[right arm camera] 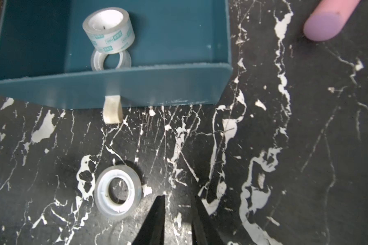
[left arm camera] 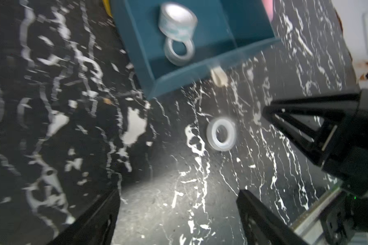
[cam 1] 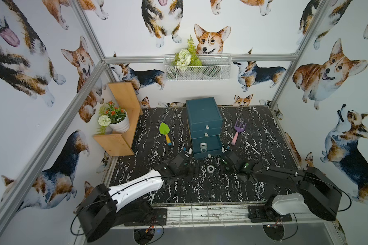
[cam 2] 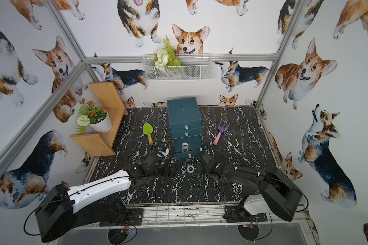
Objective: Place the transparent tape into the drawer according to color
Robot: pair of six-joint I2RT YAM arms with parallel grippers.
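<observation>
A clear tape roll (right arm camera: 100, 192) lies flat on the black table in front of the open lower drawer (right arm camera: 163, 85) of the blue-green cabinet (cam 1: 204, 110). Inside that drawer are two more clear rolls: a wide one (right arm camera: 114, 40) with teal print and a thin one (right arm camera: 95, 61) partly behind it. My left gripper stands wide open to the left of the table roll, empty. To the roll's right, my right gripper holds its fingers a narrow gap apart, with nothing between them.
A green trowel (cam 1: 164, 129) lies left of the cabinet, a purple fork with a pink handle (cam 1: 235, 138) right of it. A wooden shelf (cam 1: 130, 126) with a potted plant (cam 1: 119, 123) stands at the left. The front of the table is clear.
</observation>
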